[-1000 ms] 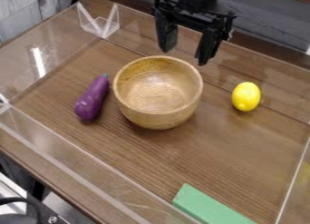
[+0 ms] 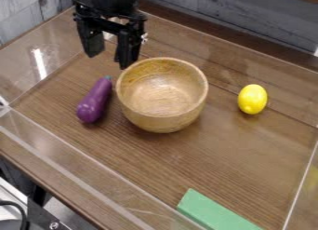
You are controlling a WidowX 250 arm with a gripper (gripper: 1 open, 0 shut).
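Observation:
My gripper point(image 2: 110, 49) is at the upper left of the camera view, open, above and left of a beige bowl point(image 2: 162, 94). A purple eggplant point(image 2: 95, 101) lies just left of the bowl, below the gripper. A yellow lemon-like object point(image 2: 252, 99) rests on the right side of the wooden surface.
A green block point(image 2: 218, 215) lies at the bottom right near the edge. The lower middle of the wooden surface point(image 2: 149, 169) is clear. A dark cable shows at the bottom left corner.
My gripper has moved left from above the bowl and the right side toward the upper left, above the eggplant's side. The objects on the surface have not visibly moved.

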